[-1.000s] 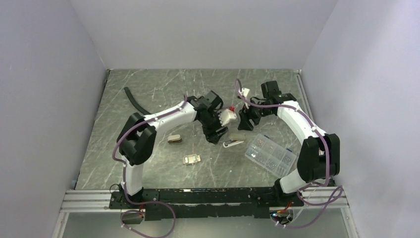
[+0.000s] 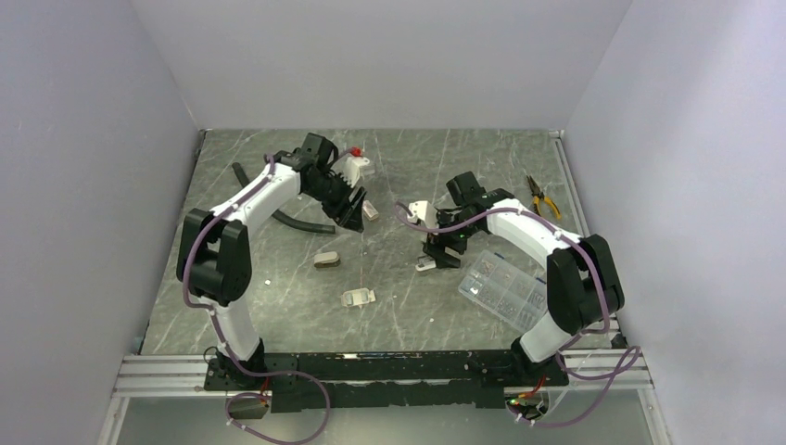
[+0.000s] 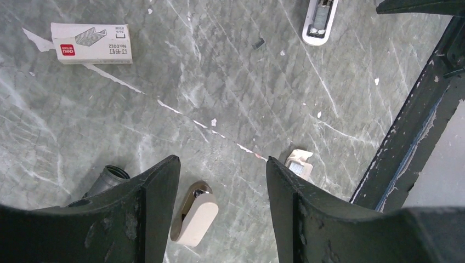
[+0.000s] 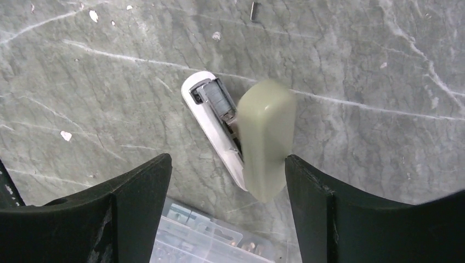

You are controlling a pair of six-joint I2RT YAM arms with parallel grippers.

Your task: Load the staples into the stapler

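A white stapler (image 4: 219, 137) lies opened on the table, with a grey metallic block (image 4: 219, 98) in one end of its channel. Its pale olive cover (image 4: 268, 137) is raised and swung aside, blurred in the right wrist view. My right gripper is open above the stapler, one fingertip close to the cover; contact cannot be judged. My left gripper stands open and empty above the table. The staple box (image 3: 93, 44) lies beyond its fingers at upper left, and just right of them in the top view (image 2: 371, 210).
A second, beige stapler (image 2: 326, 260) and a small whitish packet (image 2: 358, 298) lie front of centre. The clear compartment case (image 2: 505, 291) is right of the opened stapler. Pliers (image 2: 540, 197) and a black tube (image 2: 301, 224) lie farther out. A small dark piece (image 4: 254, 11) lies loose.
My left gripper has moved left, away from the opened stapler, uncovering the staple box. My right gripper has come left and forward over the stapler.
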